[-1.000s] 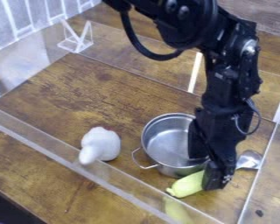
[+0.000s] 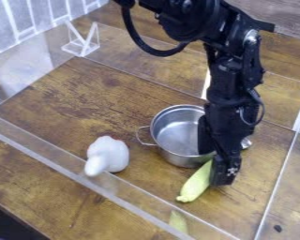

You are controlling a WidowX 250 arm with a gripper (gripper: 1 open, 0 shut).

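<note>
My black gripper (image 2: 221,169) is open, low at the right side of a steel pot (image 2: 178,131), over the upper end of a pale yellow-green corn-like object (image 2: 194,186) lying on the wooden table. Its fingertips are dark and partly hide that object's end. A white garlic-shaped object (image 2: 108,156) lies left of the pot. A small silver item (image 2: 246,142) is mostly hidden behind the gripper.
Clear acrylic walls (image 2: 40,140) run along the front left and right edges of the wooden work area (image 2: 90,98). The back left of the table is free.
My gripper has moved up and back a little, to the left of where it was. The pot has shifted slightly back, and more of the corn-like object shows.
</note>
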